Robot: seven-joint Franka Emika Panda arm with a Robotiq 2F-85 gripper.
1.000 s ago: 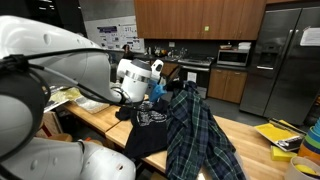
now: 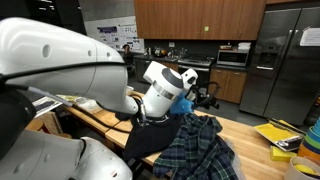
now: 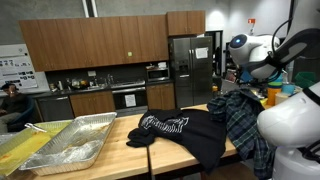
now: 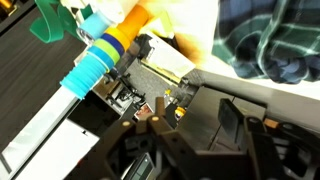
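A dark blue-green plaid cloth (image 2: 195, 150) lies crumpled on the wooden table, partly over a black garment (image 2: 148, 137). In exterior view 2 the plaid cloth (image 3: 240, 118) hangs down past the table's edge, and the black garment (image 3: 188, 125) spreads beside it. My gripper (image 2: 209, 98) is above the far part of the plaid cloth. The wrist view has my gripper with its fingers apart and nothing visible between them; part of the plaid cloth (image 4: 275, 35) shows at the upper right, away from the fingers.
Yellow packets (image 2: 278, 133) and a tub (image 2: 302, 168) stand at the table's right. Bottles, one with a blue band (image 4: 88, 72), appear in the wrist view. A foil-lined tray (image 3: 75, 143) is at the left in exterior view 2. Bare wood (image 2: 240, 130) shows right of the cloth.
The plaid cloth was raised at my gripper about a second ago; now it lies lower, on the table. My arm has swung rightward, and the gripper has come away from the cloth.
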